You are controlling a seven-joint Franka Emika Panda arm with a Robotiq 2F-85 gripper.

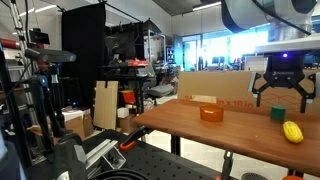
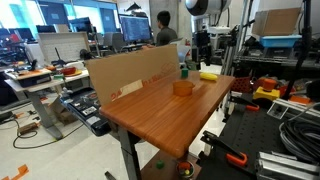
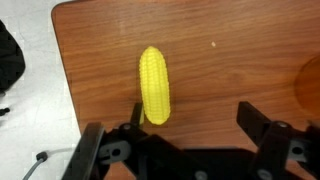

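A yellow ear of corn (image 3: 154, 85) lies on the wooden table (image 3: 215, 60), close to the table's end. My gripper (image 1: 282, 102) hangs above the tabletop with its fingers spread and nothing between them. In the wrist view the corn lies toward the left finger (image 3: 95, 145), its lower end reaching down near that finger. From the first exterior view, the corn (image 1: 292, 131) sits lower than the fingertips and a little to the right of the open gripper's middle.
An orange bowl (image 1: 211, 113) stands farther along the table; its edge (image 3: 311, 85) shows at the wrist view's right. A green cup (image 1: 277, 113) is near the brown back panel (image 2: 145, 77). Bare tabletop lies between bowl and corn.
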